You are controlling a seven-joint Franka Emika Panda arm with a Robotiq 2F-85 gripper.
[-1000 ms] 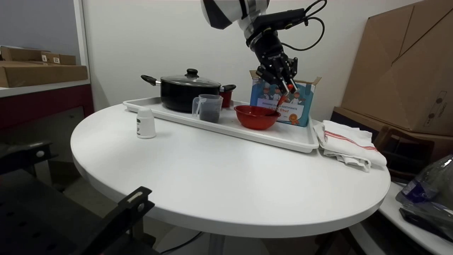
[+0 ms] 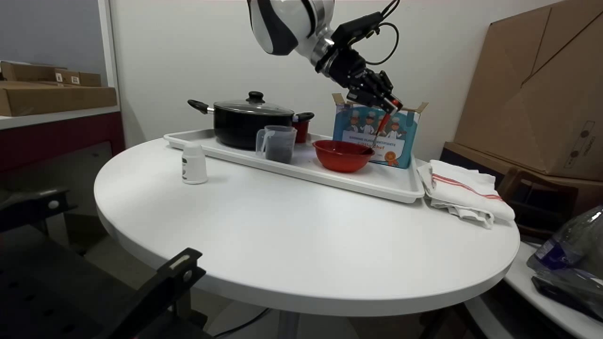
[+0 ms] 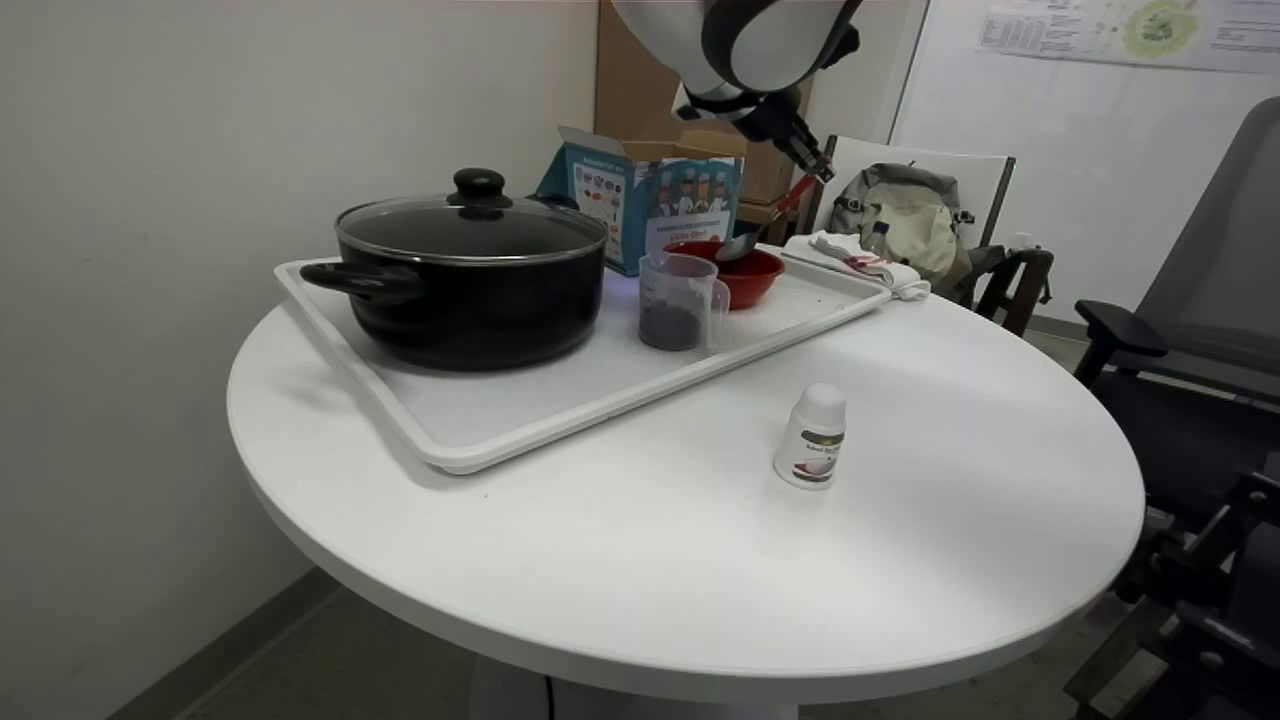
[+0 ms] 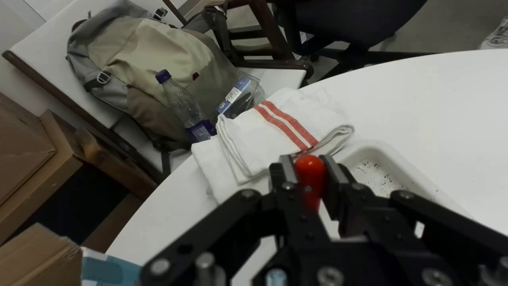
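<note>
The red handle of a spoon (image 3: pixel 792 196) is clamped in my gripper (image 2: pixel 394 107), above the back right of the tray. In exterior view 2 the spoon's grey bowl end (image 3: pixel 737 247) shows at the rim of a red bowl (image 3: pixel 752 284); whether it touches the bowl, I cannot tell. Seen from the wrist, the rounded red handle end (image 4: pixel 310 174) sits between both fingers, while the rest of the spoon is hidden. A clear measuring cup (image 2: pixel 279 144) with dark contents stands left of the red bowl in exterior view 1.
On the white tray (image 2: pixel 362 184) also stand a black lidded pot (image 3: pixel 480 300) and a blue box (image 2: pixel 404 138). A folded towel (image 2: pixel 466 189) lies right of the tray. A white bottle (image 3: pixel 813 436) stands alone; the front table is clear.
In exterior view 1, my gripper has risen slightly and tilted more to the right with the spoon. More of the spoon shows above the bowl. The bowl has hardly moved.
</note>
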